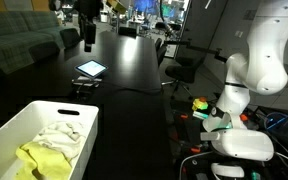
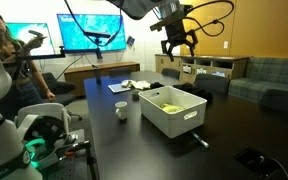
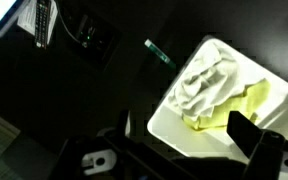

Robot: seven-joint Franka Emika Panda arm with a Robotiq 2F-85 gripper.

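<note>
A crumpled white cloth (image 1: 62, 138) lies in the white box (image 1: 88, 140). Beside it in the same box is a yellow cloth (image 1: 44, 163); the wrist view shows the white cloth (image 3: 206, 80) and yellow cloth (image 3: 236, 105) partly touching. High above the table, my gripper (image 2: 179, 48) hangs open, clear of the box (image 2: 168, 127). Its fingers are spread wide at the bottom of the wrist view, with nothing held between them. Only the yellow cloth (image 2: 171, 108) shows plainly over the rim in exterior view 2.
A small marker-like object (image 2: 201, 141) lies on the table beside the box. A mug (image 2: 122, 111) stands off to the other side. Behind the box in exterior view 1 are a tablet with a bright screen (image 1: 91, 69) and dark cables. Much of the dark tabletop is bare.
</note>
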